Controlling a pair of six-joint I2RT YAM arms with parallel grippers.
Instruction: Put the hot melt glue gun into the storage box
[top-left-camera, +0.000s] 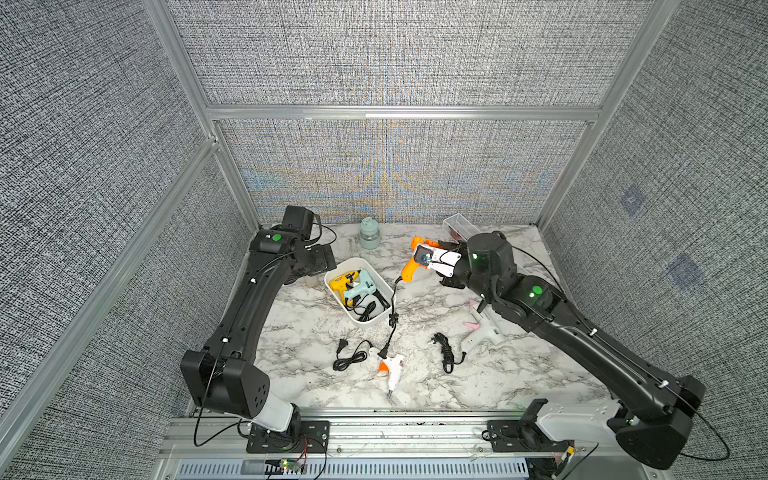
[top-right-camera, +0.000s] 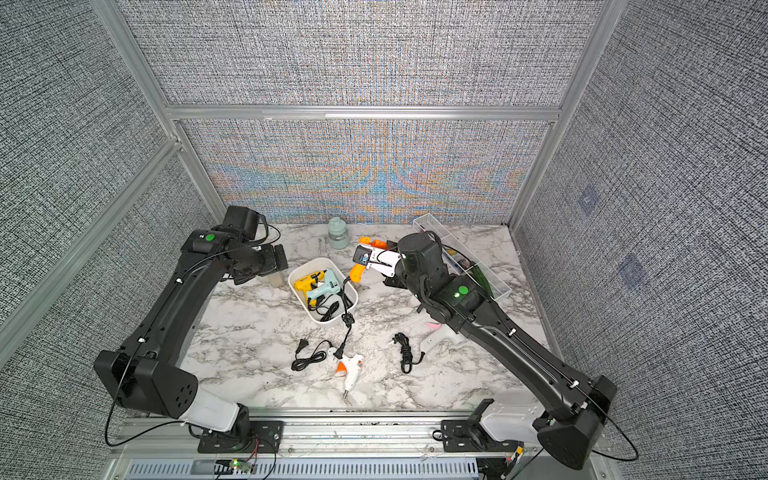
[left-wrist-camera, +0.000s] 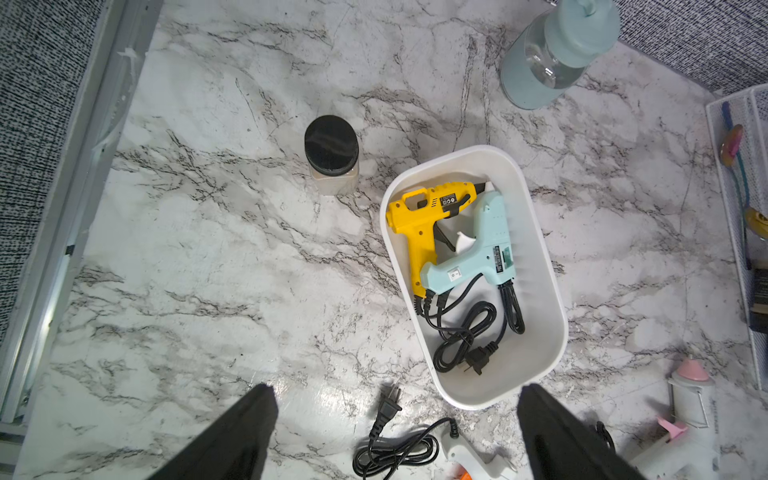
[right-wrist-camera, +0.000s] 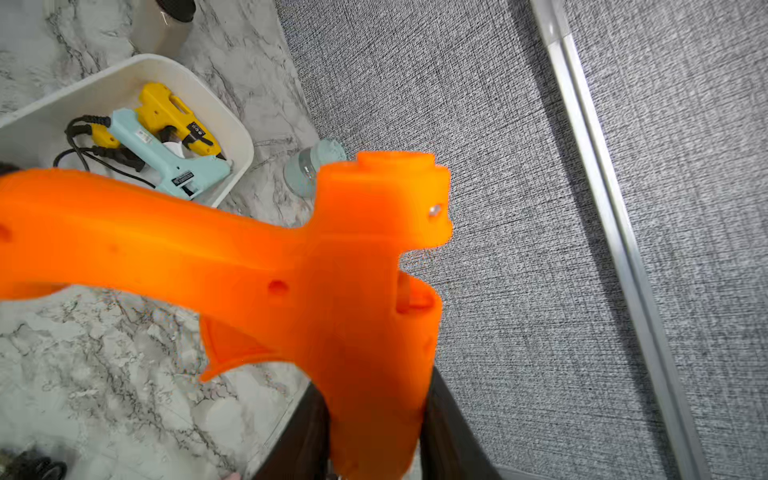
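An orange glue gun (right-wrist-camera: 352, 264) hangs from my right gripper, held between its fingers at right of the white storage box (top-left-camera: 333, 289); its black cord dangles down to the table beside the box. The box holds a yellow glue gun (left-wrist-camera: 422, 216) and a mint one (left-wrist-camera: 480, 252) with coiled cords. My left gripper is open over the table, left of the box, holding nothing. A white glue gun (top-left-camera: 393, 369) lies near the front, another pale one with pink parts (top-left-camera: 481, 329) at the right.
A mint bottle (top-left-camera: 369, 233) and a black-lidded jar (left-wrist-camera: 331, 156) stand behind or beside the box. A clear tray (top-right-camera: 500, 284) is at back right, partly hidden by my right arm. Coiled black cables lie at the front.
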